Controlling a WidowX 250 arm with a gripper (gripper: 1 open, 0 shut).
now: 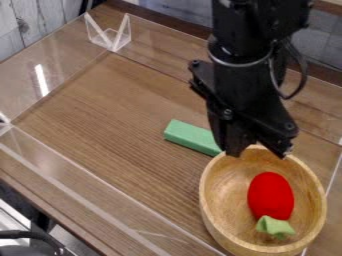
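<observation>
The black gripper (241,145) hangs at upper centre right, above the far rim of a light wooden bowl (214,210). In the bowl's right part lies a red rounded object (270,195) with a green piece (274,227) at its lower end. A green block (190,136) lies on the wooden table behind the bowl, partly hidden at its right end.
A clear V-shaped plastic piece (110,32) stands at the back left. The left and middle of the table (94,140) are clear. Dark cables or parts sit at the lower left corner.
</observation>
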